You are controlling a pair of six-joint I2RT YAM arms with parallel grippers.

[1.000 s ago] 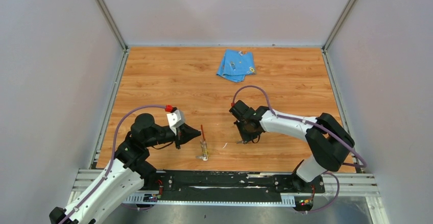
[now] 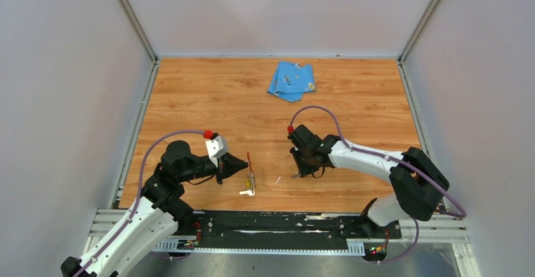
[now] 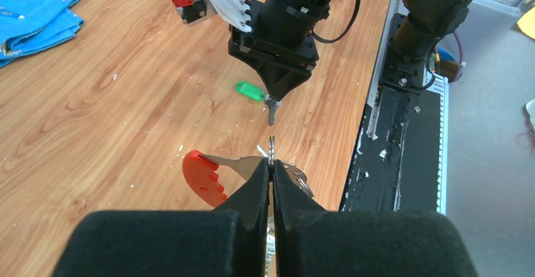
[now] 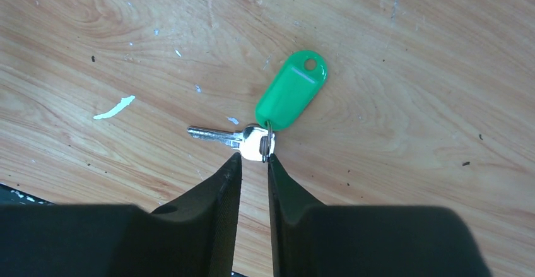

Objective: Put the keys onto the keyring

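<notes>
My left gripper is shut on a thin metal keyring (image 3: 271,146), seen edge-on at its tips. Hanging from it are a red-handled metal piece (image 3: 200,179) and, in the top view, a dangling bunch of keys (image 2: 251,181). Flat on the table in the right wrist view lie a silver key (image 4: 214,134) and a green tag (image 4: 292,94), with a small ring (image 4: 268,139) standing up where they meet. My right gripper is narrowly open just over the key's head, nothing clearly held. Whether its fingertips touch the ring, I cannot tell.
A folded blue cloth (image 2: 292,81) lies at the back of the table. Small white scraps (image 4: 115,108) are scattered near the key. Between the two grippers the wood is clear; the black strip (image 2: 277,220) borders the front edge.
The right gripper has shifted slightly to the right. Keys under the left gripper have swung and turned; the left arm has stayed in place.
</notes>
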